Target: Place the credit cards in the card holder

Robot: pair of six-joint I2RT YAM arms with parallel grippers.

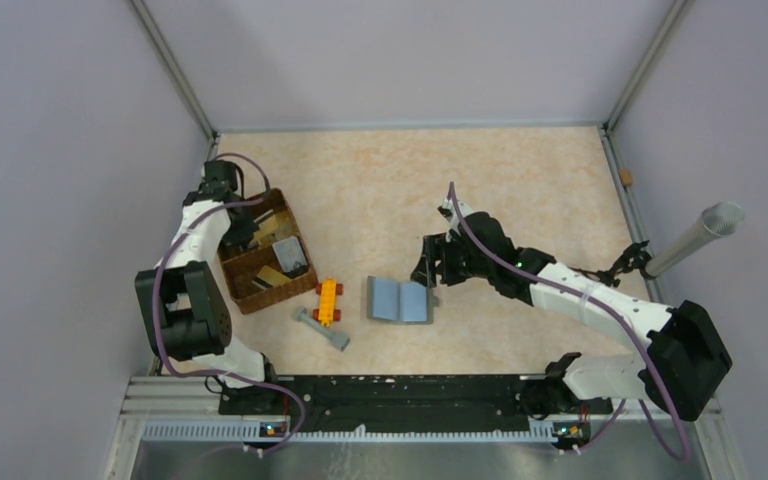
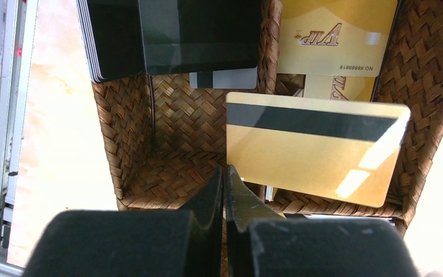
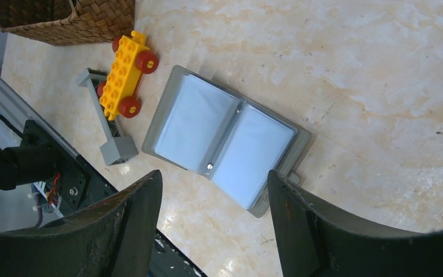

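Observation:
A woven basket (image 1: 300, 288) at the left holds gold, silver and black cards. In the left wrist view, a gold card with a dark stripe (image 2: 308, 161) lies tilted over compartments, against my left gripper, which is shut with its tips at that card's left edge; a gold VIP card (image 2: 329, 52) and black cards (image 2: 196, 34) lie behind it. The grey card holder (image 3: 228, 135), with two pale blue panels, lies on the table below my right gripper, whose fingers stand apart, empty.
A yellow toy car (image 1: 328, 301) and a grey bar-shaped object (image 1: 322, 328) lie between basket and holder. The back of the table (image 1: 390, 190) is clear. A metal cylinder (image 1: 690, 240) stands at the right edge.

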